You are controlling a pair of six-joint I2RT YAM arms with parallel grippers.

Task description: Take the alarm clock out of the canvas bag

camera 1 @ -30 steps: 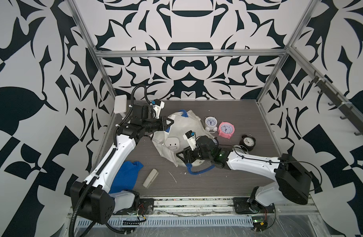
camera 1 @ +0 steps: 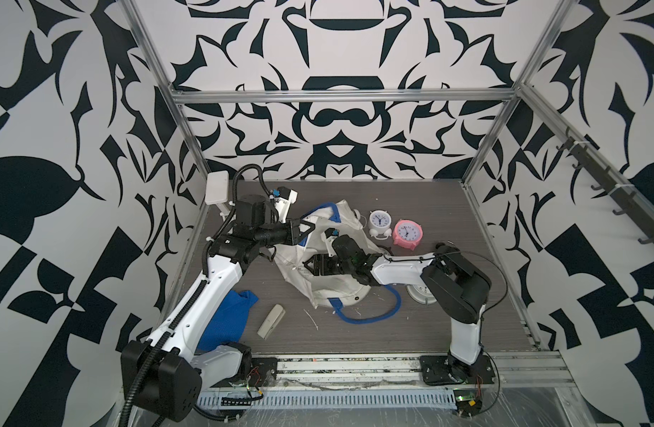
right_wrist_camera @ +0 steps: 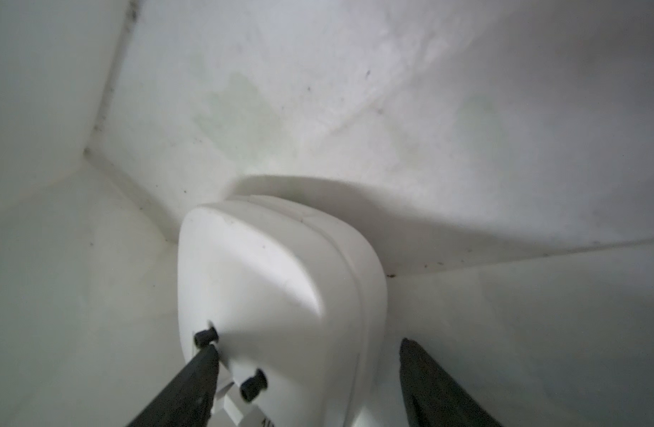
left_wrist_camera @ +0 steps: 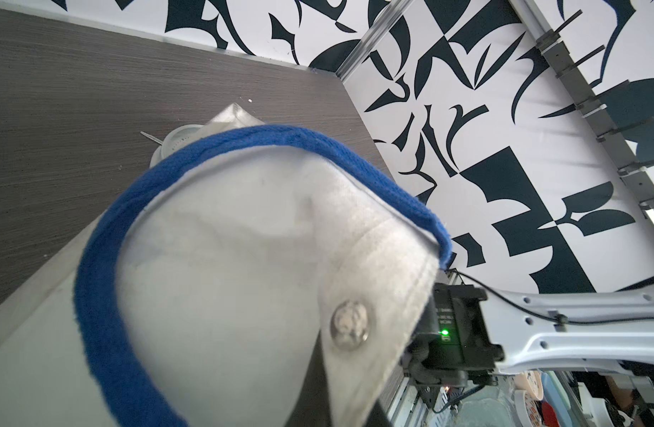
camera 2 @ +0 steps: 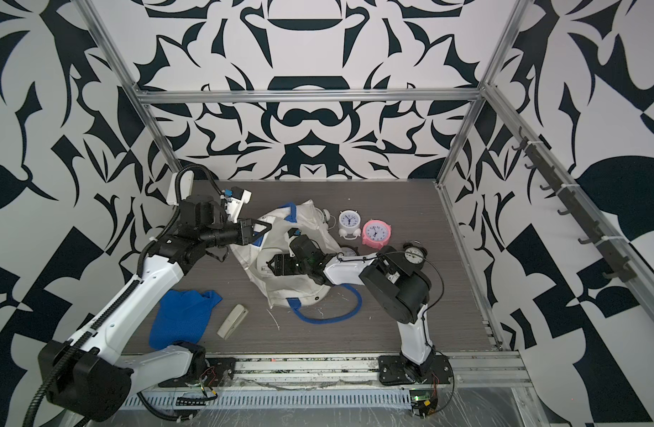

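The canvas bag (camera 1: 298,274), off-white with blue handles, lies with its mouth open mid-table. My left gripper (camera 1: 307,229) is shut on its upper left rim; in the left wrist view the canvas edge (left_wrist_camera: 373,284), with a metal stud, runs down between the dark fingers. Inside the bag is a white rounded alarm clock (right_wrist_camera: 291,284), two small black pegs on its near face. My right gripper reaches into the bag, its fingers apart on either side of the clock's lower part. Clear space shows between the clock and the right-hand finger (right_wrist_camera: 433,388).
To the bag's right stand a white clock (camera 1: 379,222), a pink clock (camera 1: 408,233) and a dark clock (camera 2: 414,253). A round pale item (camera 1: 420,294) sits under the right arm. A blue cloth (camera 1: 227,320) and a beige block (camera 1: 271,321) lie front left.
My right gripper has moved left and into the bag, now covering the white clock that showed there a second ago. The left gripper has barely moved. The front blue handle has shifted.
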